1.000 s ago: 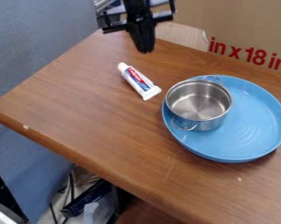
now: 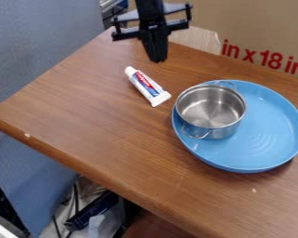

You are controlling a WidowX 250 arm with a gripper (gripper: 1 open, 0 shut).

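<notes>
My black gripper (image 2: 155, 48) hangs at the top of the view, above and behind a white toothpaste tube (image 2: 148, 85) lying diagonally on the wooden table (image 2: 77, 121). Whether its fingers are open or shut is not clear. A steel pot (image 2: 211, 112) with small wire handles sits on the left part of a blue plate (image 2: 269, 139) on the right side of the table.
A cardboard box (image 2: 256, 28) with red printing stands behind the table. The left and front parts of the tabletop are clear. Beyond the table's left edge are a grey-blue surface and some dark clutter on the floor.
The gripper is now a little lower than about a second ago. Compared with a second ago it is slightly further right. The tube, pot and plate have not moved.
</notes>
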